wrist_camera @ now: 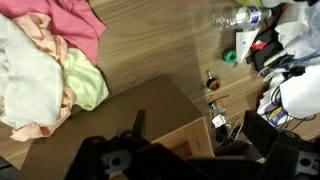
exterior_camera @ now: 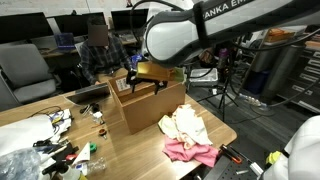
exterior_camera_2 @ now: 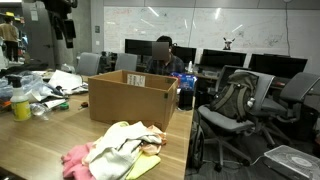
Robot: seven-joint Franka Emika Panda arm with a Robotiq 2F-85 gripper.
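Observation:
My gripper is open, with its two fingers [wrist_camera: 138,124] apart and nothing between them. In the first exterior view the gripper [exterior_camera: 143,86] hangs in front of an open cardboard box [exterior_camera: 142,113], overlapping it in the picture. From the wrist, part of the box [wrist_camera: 115,135] shows at the bottom, behind the fingers. Crumpled cloths lie on the table beside the box: white cloth [exterior_camera_2: 118,150], pink cloth [exterior_camera_2: 76,160] and a yellow-green piece [wrist_camera: 86,82]. The box's inside is mostly hidden.
Tools and small items clutter the table's left part, with a clear bottle [wrist_camera: 237,18] and a plastic bag [exterior_camera: 22,163]. Bare wood [wrist_camera: 150,45] lies between clutter and cloths. Someone [exterior_camera: 98,55] is behind the table. Office chairs [exterior_camera: 25,68] stand around.

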